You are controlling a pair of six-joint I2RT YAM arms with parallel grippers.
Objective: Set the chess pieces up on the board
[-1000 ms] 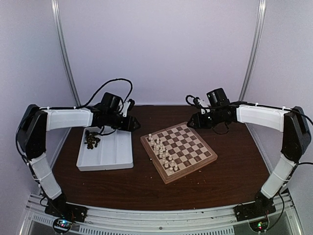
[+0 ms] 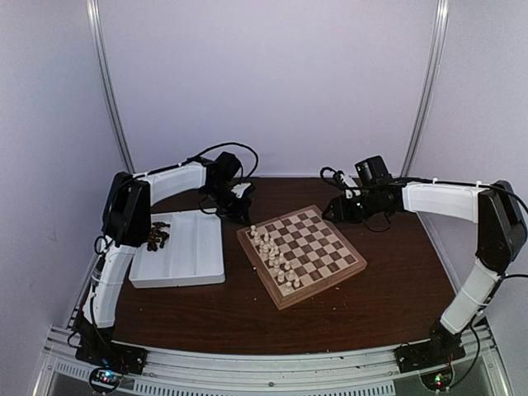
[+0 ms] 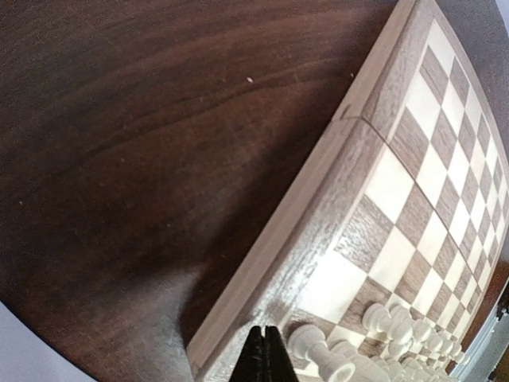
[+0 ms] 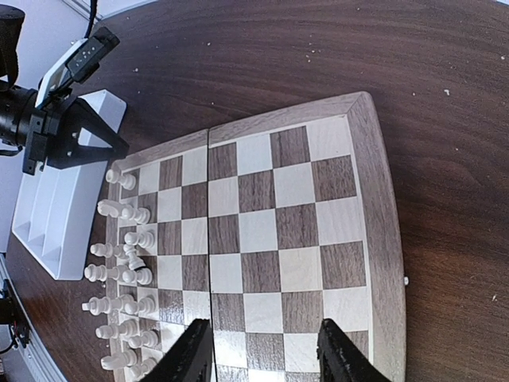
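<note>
The wooden chessboard [image 2: 322, 247] lies mid-table, with white pieces [image 4: 123, 342] along its left side, some seeming tipped in the right wrist view's perspective. My left gripper is shut, nothing visible between its fingers, just above the board's left back corner beside a white piece [image 3: 318, 350]. My right gripper stands open above the board's right half, nothing between its fingers. Dark pieces [image 2: 157, 235] are heaped in the white tray [image 2: 194, 276] left of the board.
Bare table [image 2: 330, 322] shows in front of the board and to its right. Walls enclose the back and sides.
My left arm has swung right and its gripper lowered toward the board's back left corner. My right gripper shifted slightly right from a second ago.
</note>
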